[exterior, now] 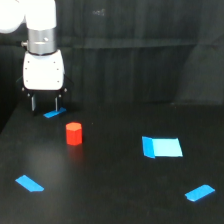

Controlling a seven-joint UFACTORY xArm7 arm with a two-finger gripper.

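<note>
On the left of the dark table, a small red block stands by itself. My gripper hangs behind it and to its left, clear of the block. Its dark fingers point down and stand well apart, with nothing visible between them. Toward the right lies a light blue square, apart from the gripper and the block.
Blue strips lie on the dark surface: one just by the gripper, one at front left, one at front right. Another strip borders the square. A dark curtain closes off the back. The middle is clear.
</note>
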